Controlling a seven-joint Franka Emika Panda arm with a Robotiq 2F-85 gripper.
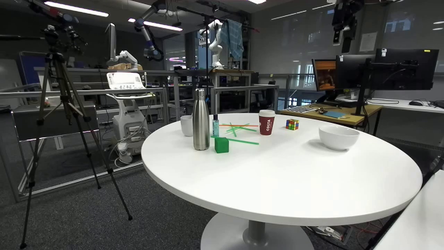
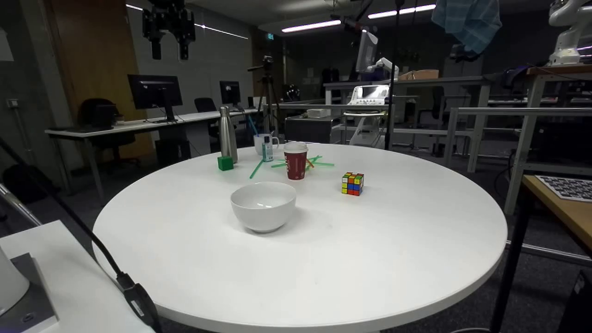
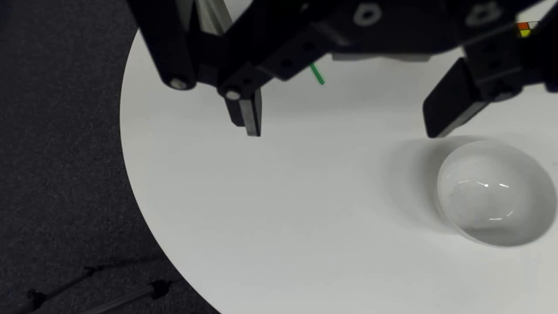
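High over the round white table, my gripper stands open with nothing between its fingers. In the wrist view, its fingers are far apart above bare tabletop. A white bowl, empty inside, lies below and to the right of them. Toward the table's other side are a steel bottle, a green cube, a small blue bottle, a maroon Costa cup with a white lid, and a puzzle cube. A white mug sits behind the bottle.
Several green straws and an orange one are scattered between the cup and the blue bottle. The tall steel bottle is the highest object on the table. The table's near half in exterior view 1 is clear. Monitors stand on a desk beyond.
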